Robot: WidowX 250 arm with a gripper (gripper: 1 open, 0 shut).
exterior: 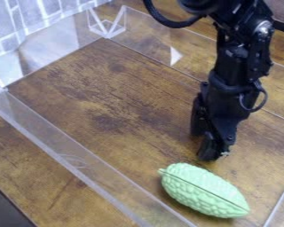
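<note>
A black robot arm reaches down from the top right, its gripper [209,142] low over the wooden floor of a clear-walled tray, right of centre. Its fingertips are dark against the wood, and I cannot make out how far apart they stand. Below it, at the bottom, lies a pale green bumpy vegetable toy [204,189], shaped like a bitter melon, apart from the gripper.
Clear plastic walls [61,151] run along the left and back of the wooden surface [91,106]. A white draped cloth [20,27] is at the top left. The left and middle of the floor are bare.
</note>
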